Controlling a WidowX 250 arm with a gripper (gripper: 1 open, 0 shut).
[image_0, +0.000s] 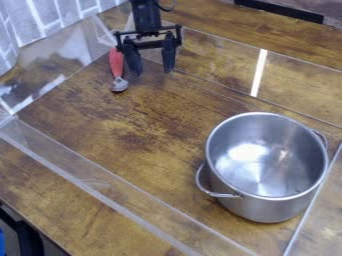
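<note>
My black gripper (148, 50) hangs at the upper middle of the view, over the wooden surface, with its fingers spread apart and nothing visible between them. A spoon or similar utensil (116, 64) with a red handle and a silver head lies just left of and below the gripper, on the surface. A large steel pot (263, 198) with side handles stands at the lower right, well apart from the gripper.
Clear plastic barriers (134, 184) border the wooden work area (147, 130). The middle of that area, between the utensil and the pot, is free.
</note>
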